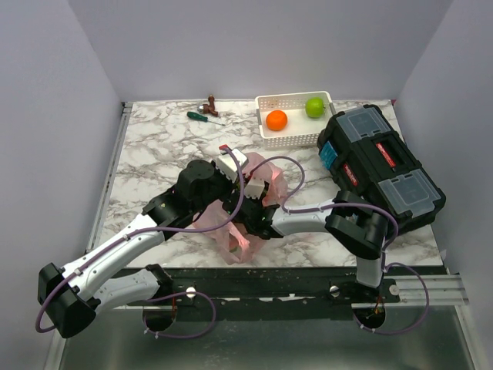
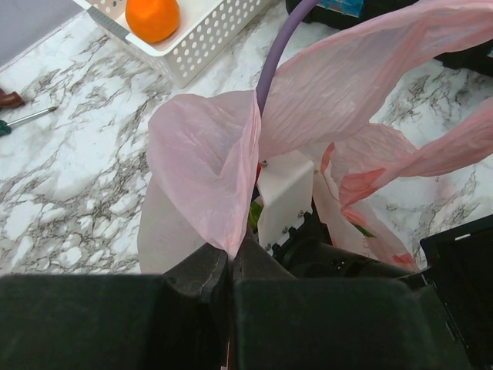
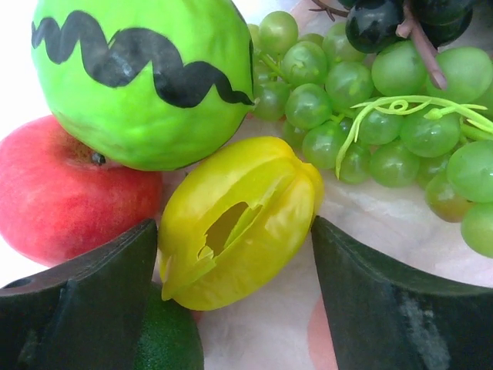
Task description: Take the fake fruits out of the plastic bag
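Observation:
A pink plastic bag (image 1: 229, 245) lies at the table's middle, mostly hidden under both arms. My left gripper is shut on the bag's gathered edge (image 2: 216, 162), which rises above its fingertips. Inside the bag, my right gripper has its fingers on either side of a yellow fruit (image 3: 246, 223) with a torn hole; a gap shows between them, and contact is unclear. Around it lie a green striped fruit (image 3: 139, 116), a red fruit (image 3: 77, 193), green grapes (image 3: 400, 116), dark grapes (image 3: 377, 23) and a dark green fruit (image 3: 169, 339).
A white basket (image 1: 266, 143) at the back holds an orange fruit (image 1: 276, 120) and a green apple (image 1: 314, 107). To the right stands a black toolbox (image 1: 381, 169). A screwdriver (image 1: 202, 118) lies back left.

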